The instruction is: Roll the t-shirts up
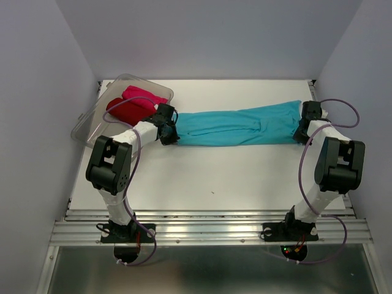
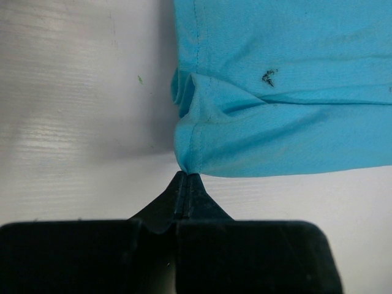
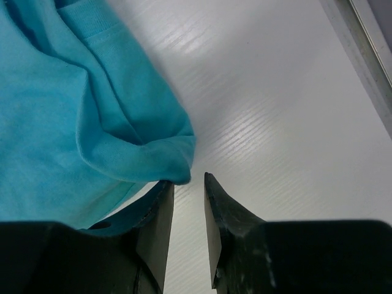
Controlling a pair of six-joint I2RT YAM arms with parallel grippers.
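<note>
A turquoise t-shirt (image 1: 233, 127) lies folded into a long strip across the back of the table. At its left end, my left gripper (image 1: 177, 141) is shut on the near corner; in the left wrist view the hem (image 2: 195, 147) runs down into the closed fingertips. My right gripper stands part open at the other end. A raised corner of the shirt (image 3: 168, 160) reaches the tip of its left finger in the right wrist view, and bare table shows between the fingers. How far the cloth goes in behind that finger is hard to see.
A clear plastic bin (image 1: 92, 125) stands at the back left beside my left arm, holding a dark red roll (image 1: 127, 112) and a pink-red roll (image 1: 144, 96). The front and middle of the white table (image 1: 214, 177) are free. Grey walls close in both sides.
</note>
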